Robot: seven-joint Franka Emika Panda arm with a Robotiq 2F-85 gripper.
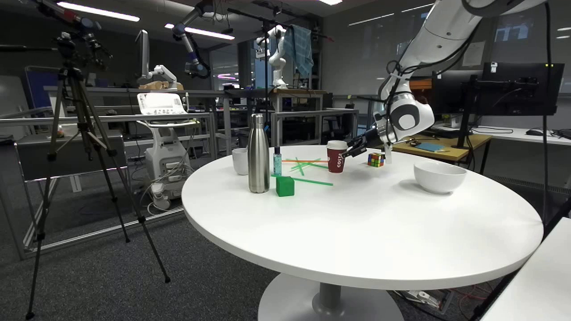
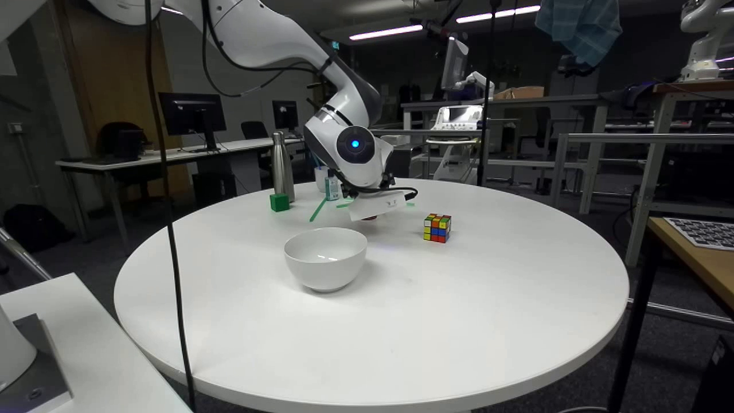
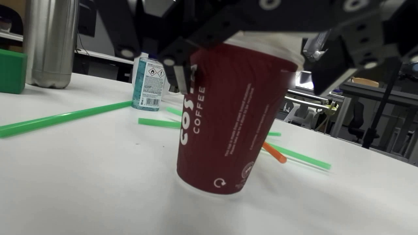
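Observation:
A dark red paper cup (image 1: 336, 158) with a white lid stands upright on the white round table (image 1: 374, 230). My gripper is open, and in the wrist view the upper part of the cup (image 3: 235, 113) shows between its fingers. The left finger (image 3: 181, 78) overlaps the cup's lettered side, while a gap shows between the cup and the right finger. Whether either finger touches the cup I cannot tell. From exterior view 2, the arm's wrist (image 2: 358, 155) hides my fingers and nearly all of the cup.
Green straws (image 3: 74, 117) and an orange one (image 3: 275, 152) lie around the cup. Beyond stand a sanitizer bottle (image 3: 149, 84), a steel bottle (image 1: 259, 155), a green cube (image 1: 285, 186) and a white mug (image 1: 240, 161). A puzzle cube (image 2: 437, 228) and white bowl (image 2: 325, 258) sit apart; the table's front is bare.

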